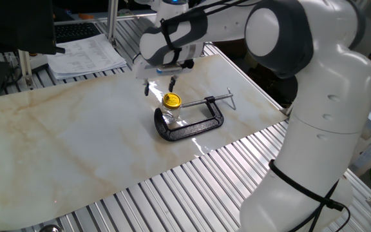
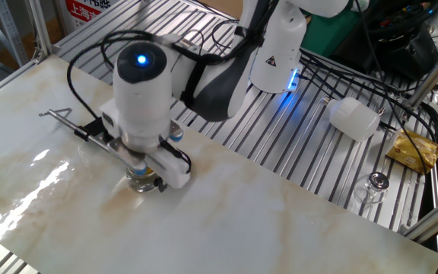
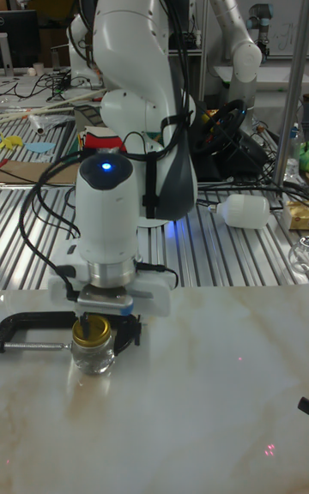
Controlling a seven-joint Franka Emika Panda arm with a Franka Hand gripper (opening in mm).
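Observation:
A glass jar with a yellow lid [image 1: 172,100] stands upright on the marbled board [image 1: 63,142]. It sits at the open mouth of a black C-clamp [image 1: 189,131], whose screw rod points to the right. My gripper [image 1: 160,86] is open with its fingertips pointing down, empty between them, just behind and above the lid in exterior view 1. In exterior view 2 the arm's wrist covers most of the jar [image 2: 140,183] and part of the clamp. In exterior view 3 one dark finger [image 3: 84,324] overlaps the jar's lid [image 3: 92,333]; whether it touches cannot be told.
Papers [image 1: 87,57] lie beyond the board's far edge. On the slatted table near the robot's base are a white bottle-like object [image 2: 353,119], a yellow packet [image 2: 414,151] and a small glass [image 2: 372,187]. The board's left part is clear.

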